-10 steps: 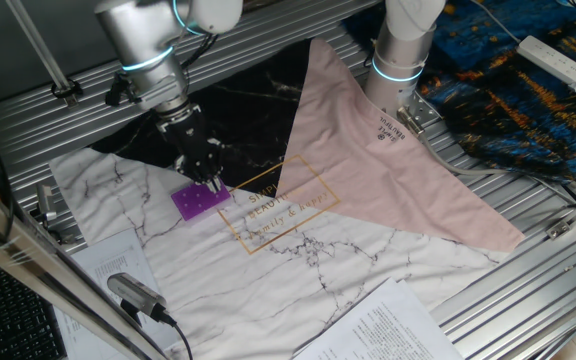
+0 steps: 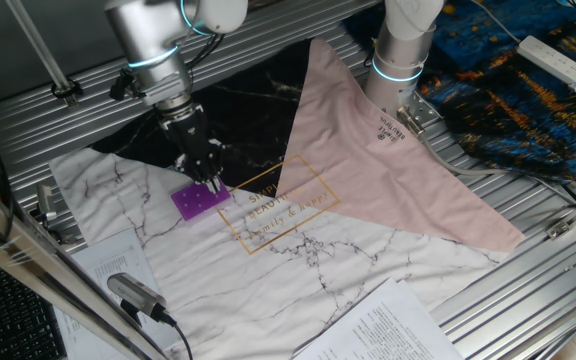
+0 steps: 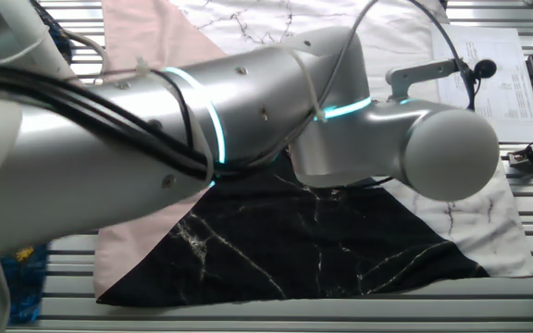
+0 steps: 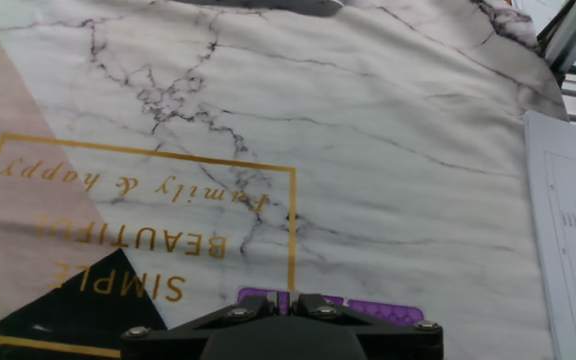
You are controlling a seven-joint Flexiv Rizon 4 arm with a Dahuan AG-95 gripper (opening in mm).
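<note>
A flat purple block (image 2: 196, 203) with small pale dots on its top lies on the marble-patterned cloth (image 2: 268, 285). My gripper (image 2: 215, 187) points down over the block's far right corner. In the wrist view, the purple block (image 4: 383, 313) shows at the bottom edge, partly covered by my gripper. Its fingertips stand close together, a narrow strip of purple visible between them. Whether they touch the block or hold something small is unclear. From the second exterior view, the arm (image 3: 276, 111) hides both gripper and block.
Printed sheets (image 2: 383, 325) lie at the cloth's front edge. At the left are a metal post (image 2: 73, 270), a small grey device (image 2: 136, 295) with a cable, and a keyboard (image 2: 13, 310). My arm's base (image 2: 400, 65) stands at the back. Much of the cloth is clear.
My gripper and wrist have shifted very slightly over the block's corner. The purple block lies in the same place.
</note>
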